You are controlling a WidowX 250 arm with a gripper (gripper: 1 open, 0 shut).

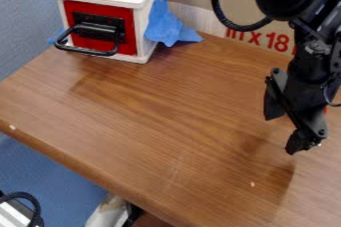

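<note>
The black robot arm comes down from the top right, and its gripper [289,121] hangs low over the right side of the wooden table, angled toward the table top with a shadow beneath it. A small bit of red shows behind the gripper at the right edge; what it is cannot be made out. Whether the fingers are open or shut is unclear.
A white toy oven with a red front [98,24] and black handle stands at the back left, a blue cloth [170,29] beside it. A cardboard panel [221,7] backs the table. The middle and left of the table are clear.
</note>
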